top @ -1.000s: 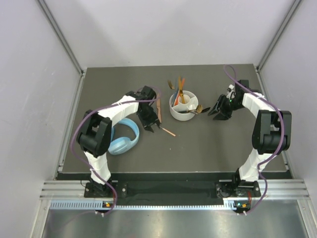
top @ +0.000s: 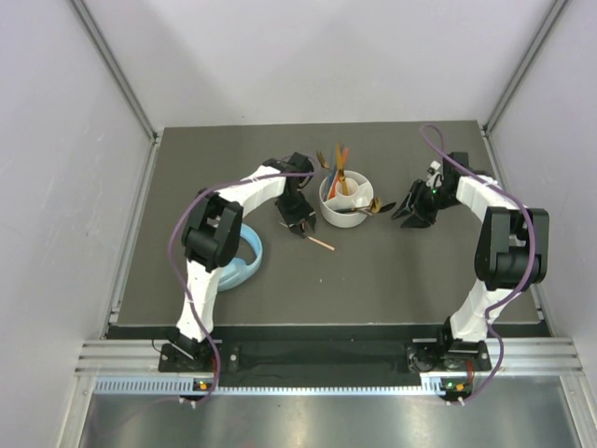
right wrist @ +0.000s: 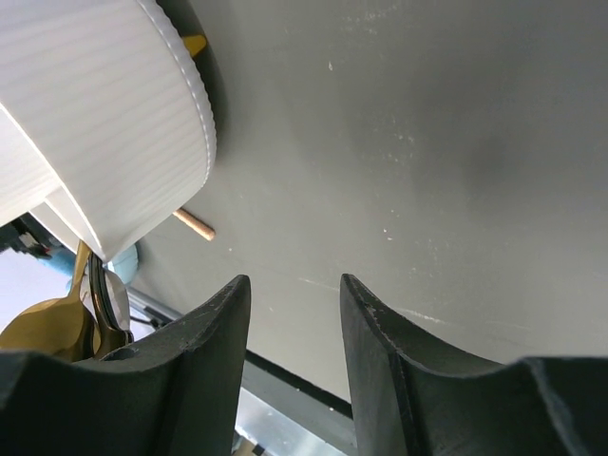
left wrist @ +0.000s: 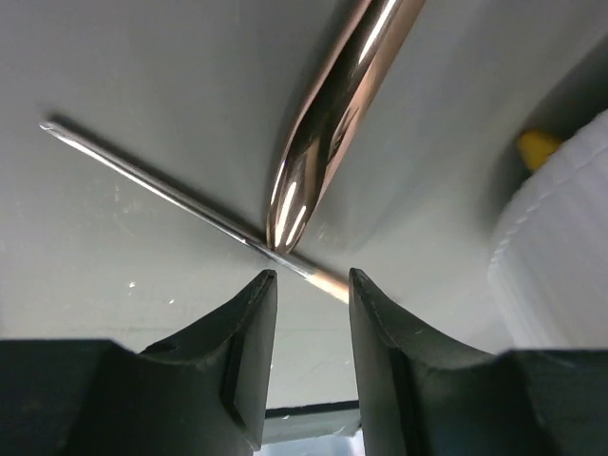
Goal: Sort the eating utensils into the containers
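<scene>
A white divided holder (top: 331,215) stands at the centre with several gold, black and coloured utensils in it. My open left gripper hangs just left of it, over a shiny copper-coloured utensil (left wrist: 313,142) and a thin steel stick (left wrist: 161,185) with a pale handle, which lie on the table with the utensil's tip touching the stick partway along. My right gripper is right of the holder, fingers apart with nothing between them; in its view gold and black spoon heads stick out over the holder's side.
A light blue curved object (top: 238,271) lies at the left, near my left arm. The front centre and right of the grey table (top: 392,280) are clear. White walls bound the back and sides.
My left gripper has moved rightward, toward the holder and over the loose utensils, with its arm. The right arm looks almost unchanged.
</scene>
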